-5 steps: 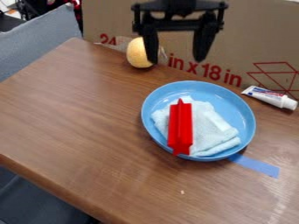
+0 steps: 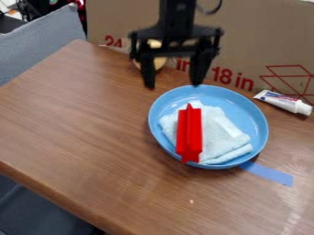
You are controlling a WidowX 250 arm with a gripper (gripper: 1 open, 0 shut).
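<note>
My black gripper (image 2: 173,72) hangs at the top middle above the back of the table, blurred, its fingers apart and open with nothing seen between them. Below it, a blue plate (image 2: 241,119) holds a folded white cloth (image 2: 226,138), with a red long object (image 2: 189,133) lying on top of the cloth. A round yellow object at the back is mostly hidden behind the gripper. A toothpaste tube (image 2: 284,101) lies right of the plate.
A cardboard box (image 2: 263,55) stands along the back. A blue tape strip (image 2: 270,173) is on the table (image 2: 86,119), whose left part is clear. A grey cushioned surface (image 2: 37,50) lies beyond the left edge.
My gripper has come down from the top of the view and now covers more of the yellow object. The plate, cloth, red object and tube have not moved.
</note>
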